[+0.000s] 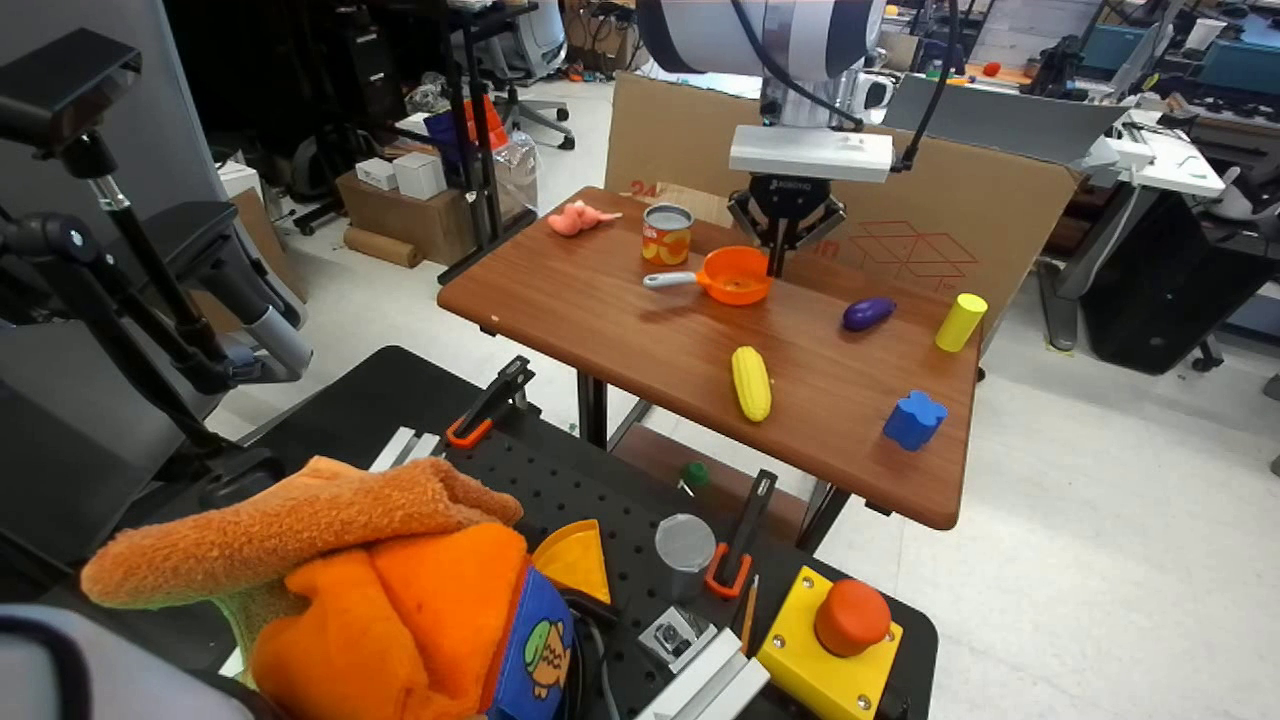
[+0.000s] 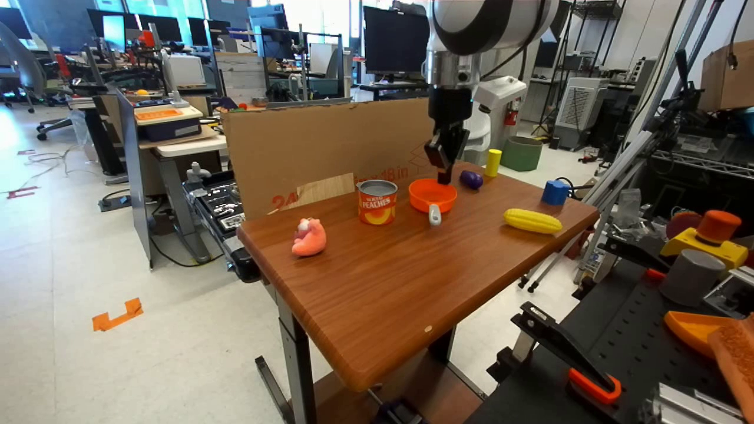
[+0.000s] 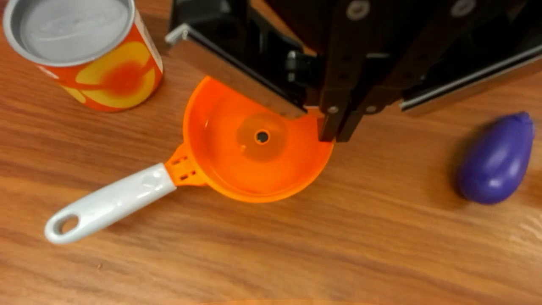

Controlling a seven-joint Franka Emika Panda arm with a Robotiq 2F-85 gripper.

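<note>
An orange pan (image 1: 735, 276) with a pale grey handle (image 3: 111, 203) is near the back middle of the brown table. My gripper points down at the side of the pan away from its handle. Its two dark fingers are together at the thin rim, shut on it as far as the wrist view shows. The pan (image 3: 261, 167) is empty, with a small hole in its floor. Under the handle a shadow falls on the wood, set apart from it, so the pan seems slightly raised or tilted.
A peach can (image 2: 377, 204) stands close beside the pan, with a pink toy (image 2: 309, 237) beyond it. Elsewhere lie a purple eggplant (image 3: 495, 160), a yellow cylinder (image 1: 961, 323), a yellow corn cob (image 1: 752, 384) and a blue block (image 1: 915, 421). A cardboard sheet (image 2: 318, 152) borders the back.
</note>
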